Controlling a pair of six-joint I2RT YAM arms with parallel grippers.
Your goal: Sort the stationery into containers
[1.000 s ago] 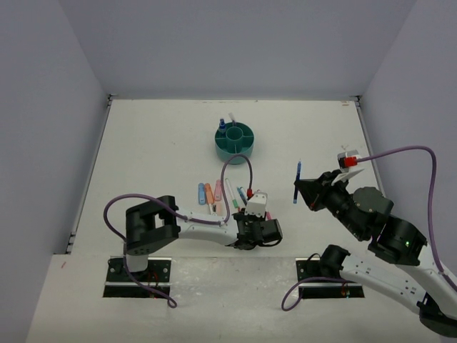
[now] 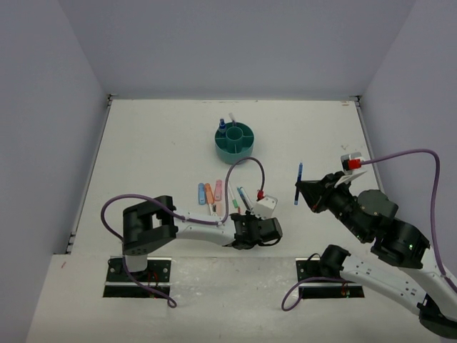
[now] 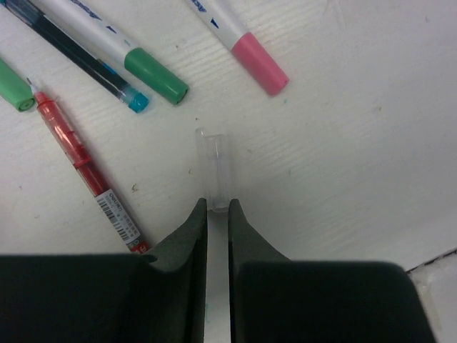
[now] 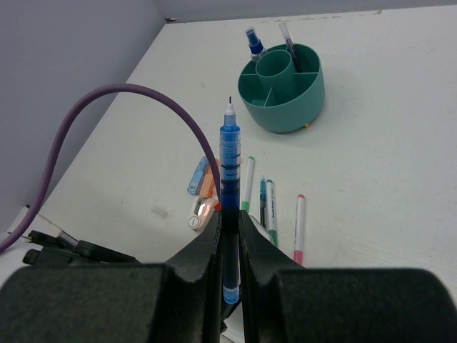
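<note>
Upright in the right wrist view stands a blue pen [image 4: 230, 164], bare tip up; my right gripper is shut on its lower part, above the table. In the left wrist view a clear cap [image 3: 216, 168] reaches out from the fingertips of my left gripper, which look shut on its near end. A red pen [image 3: 96, 179], a dark pen with a teal end [image 3: 78, 57], a green-tipped marker [image 3: 153, 71] and a pink-tipped marker [image 3: 257, 61] lie around it. The green round holder [image 2: 234, 151] stands at the back with blue and clear-topped items inside.
Blue [image 2: 201, 194] and orange [image 2: 209, 193] pieces and a pink one [image 2: 218, 190] lie left of the pens. My left arm [image 2: 214, 227] covers the front of this group. Wide bare table is clear on both sides of the holder.
My left wrist has turned a little, and its cable has swung to the right. The right gripper, with the blue pen, has shifted only very slightly.
</note>
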